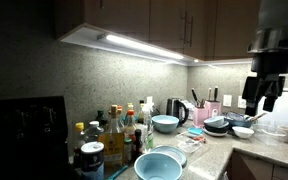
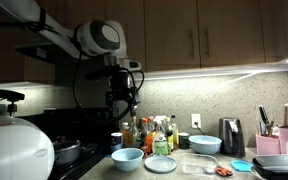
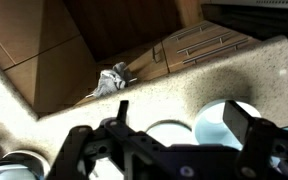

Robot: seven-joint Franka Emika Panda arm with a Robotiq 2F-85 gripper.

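My gripper (image 1: 261, 105) hangs in the air at the right of exterior view 1, well above the counter. In the wrist view the gripper is open, its fingers wide apart with nothing between them. A light blue bowl (image 2: 128, 159) sits on the counter; in the wrist view the same bowl (image 3: 212, 124) lies partly behind the right finger. Beside it is a pale round plate (image 2: 161, 163), which the gripper partly covers in the wrist view. A larger blue bowl (image 1: 165, 123) stands farther back, near the kettle.
Several bottles (image 1: 114, 137) crowd along the wall. A clear container (image 2: 205, 145), a black kettle (image 1: 176, 108), a pink knife holder (image 1: 210, 110) and dark pans (image 1: 217, 126) occupy the counter. A grey cloth (image 3: 114, 79) shows beyond the counter edge, by the drawers. Cabinets (image 2: 174, 42) hang overhead.
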